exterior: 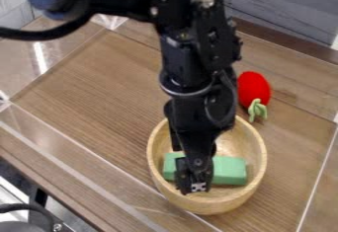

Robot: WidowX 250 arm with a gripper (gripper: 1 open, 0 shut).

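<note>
A black gripper [193, 175] reaches down from the top into a round wooden bowl [248, 198], its fingertips low over a green block [227, 171] that lies in the bowl. The gripper is open; the arm hides part of the block and the bowl's left interior. Whether the fingers touch the block I cannot tell.
A red object with a green tip [252, 90] lies on the wooden table [79, 108] behind the bowl to the right. The left of the table is clear. A black cable crosses the top left, and another lies at the bottom left.
</note>
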